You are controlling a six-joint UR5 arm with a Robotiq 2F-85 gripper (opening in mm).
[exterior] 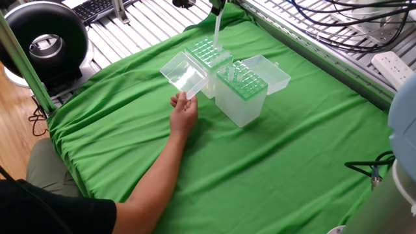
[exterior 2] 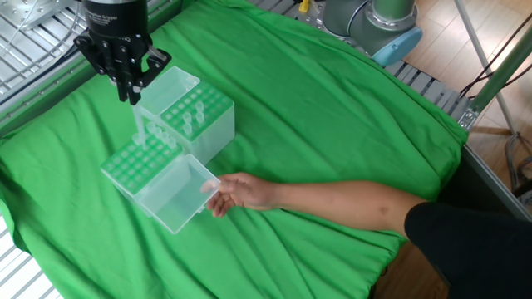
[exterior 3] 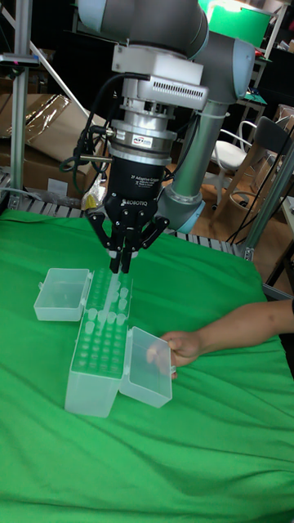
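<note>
My gripper (exterior 2: 129, 98) points down and is shut on the top of a long translucent pipette tip (exterior 2: 140, 123). The tip hangs upright, its lower end at the green grid of one tip box (exterior 2: 125, 170); whether it sits in a hole, I cannot tell. In exterior view 3 the gripper (exterior 3: 121, 265) is above the two boxes. The second tip box (exterior: 240, 107) stands beside the first, with several tips (exterior 2: 194, 118) sticking up from its grid. More tips stand near where the boxes meet. Both lids are open.
A person's hand (exterior: 184, 114) holds the open lid (exterior: 184, 75) of the first box. The other box's lid (exterior: 268, 73) lies open on the opposite side. Green cloth (exterior: 279, 169) around the boxes is mostly clear.
</note>
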